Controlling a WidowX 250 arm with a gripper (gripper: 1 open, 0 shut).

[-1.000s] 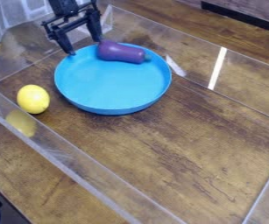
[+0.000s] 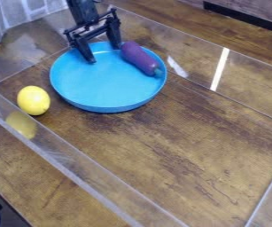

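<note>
A blue plate holds a purple eggplant-like object, lying along its upper right. My black gripper reaches down over the plate's back rim, left of the eggplant; whether its fingers are open or shut is unclear. A yellow lemon-like object lies on the wooden table left of the plate.
Clear low walls border the wooden table along the left and back. The table's middle and right are clear.
My gripper has moved down and right over the plate. The plate has shifted slightly left, and the eggplant has turned more steeply.
</note>
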